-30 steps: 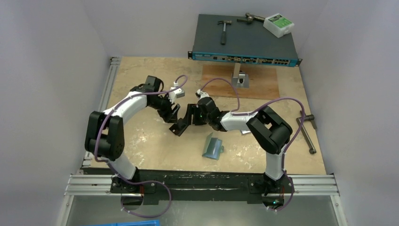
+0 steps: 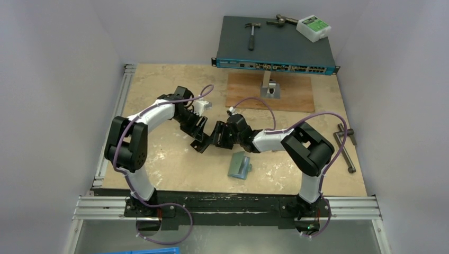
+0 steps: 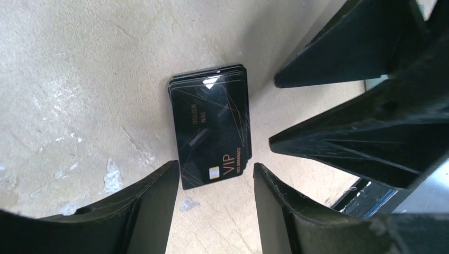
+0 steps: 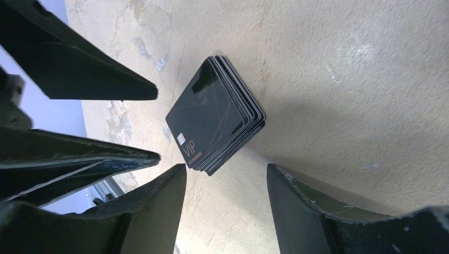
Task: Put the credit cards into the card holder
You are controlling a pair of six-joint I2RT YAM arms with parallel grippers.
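Observation:
A stack of black VIP credit cards (image 2: 199, 144) lies on the table between my grippers; both wrist views show it, the stack (image 3: 206, 132) slightly fanned at its edges. My left gripper is open over the stack's near end, nothing between its fingers. My right gripper is open beside the stack, also empty. Each gripper's black fingers intrude into the other's wrist view. The card holder (image 2: 239, 165), a small greenish-blue piece, lies below my right gripper in the top view.
A network switch (image 2: 272, 42) on a stand over a wooden board (image 2: 243, 92) fills the back right, with hammers and a plastic box on it. Metal tools (image 2: 344, 148) lie at the right edge. The front left of the table is clear.
Over the last second both arms have shifted slightly, the right one rightward and down in the top view, the left rightward. The card stack and holder look unmoved.

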